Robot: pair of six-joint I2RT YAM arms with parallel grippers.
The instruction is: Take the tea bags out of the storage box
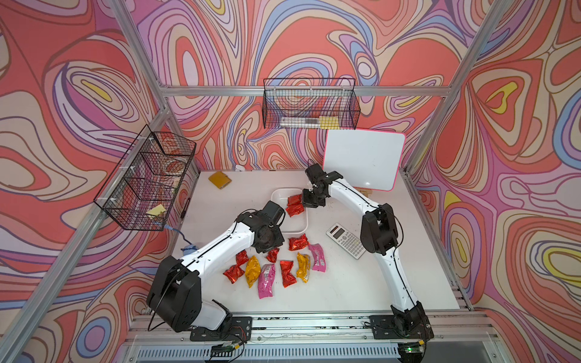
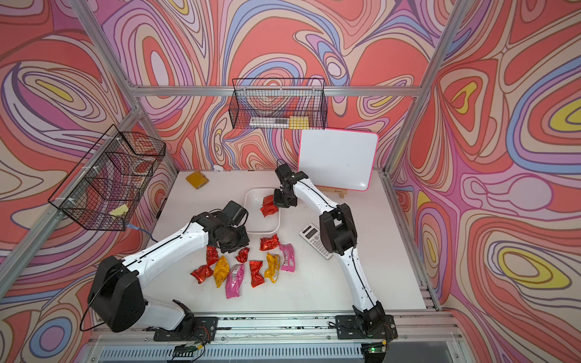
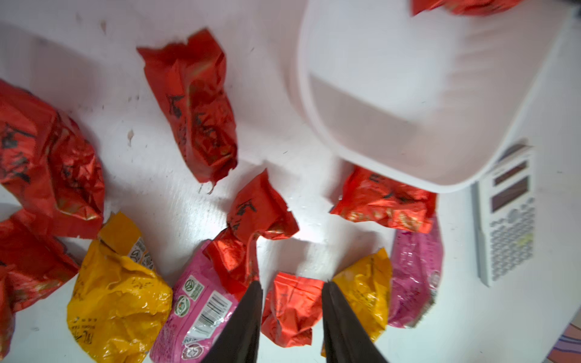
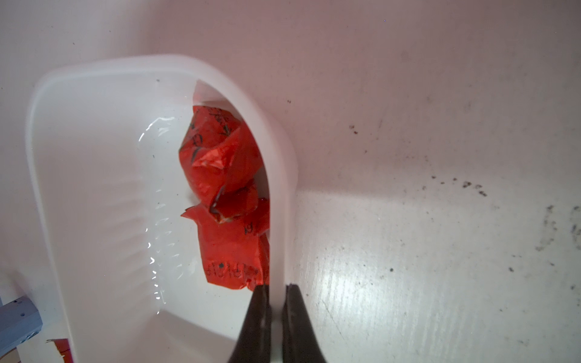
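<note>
The white storage box (image 4: 103, 199) holds red tea bags (image 4: 224, 157) along its right side. My right gripper is shut on that side's rim. My left gripper is part open above the tea bags just in front of the box, with nothing seen held between its fingers. Below it lie red bags (image 3: 196, 109), yellow bags (image 3: 118, 290) and pink bags (image 3: 414, 272) spread on the table.
A calculator (image 1: 345, 240) lies right of the box. A whiteboard (image 1: 363, 157) stands behind at the right, a wire basket (image 1: 145, 181) hangs at the left. The table's back left is mostly clear around a yellow pad (image 1: 219, 179).
</note>
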